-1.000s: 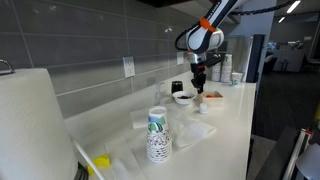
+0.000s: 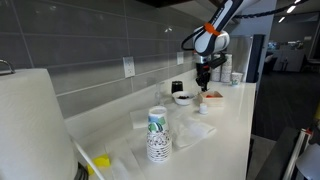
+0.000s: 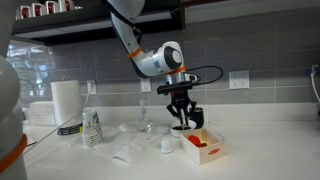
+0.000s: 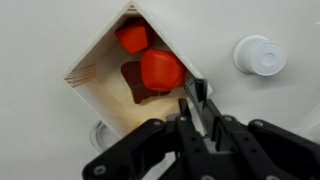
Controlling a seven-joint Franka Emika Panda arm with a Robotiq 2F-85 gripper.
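A light open-topped box [image 3: 207,153] stands on the counter, with red items [image 4: 162,70] and a brown piece [image 4: 135,82] inside it. My gripper is above one edge of this box. In the wrist view, the dark fingertips are close together above the box, near its wall. The fingers partly hide it. From exterior view 2, the gripper [image 3: 184,122] appears at the box's back left.
Beside the box stands a small white cup [image 4: 260,56]. A bowl [image 2: 183,98] with dark contents sits close by. Stacked cups [image 2: 158,136] stand farther along the counter, near a flat clear bag [image 2: 192,133]. Counter right of the box is clear in exterior view 2.
In exterior view 1 the arm and gripper have shifted slightly to the right, toward the box. The box and the other counter items look unmoved.
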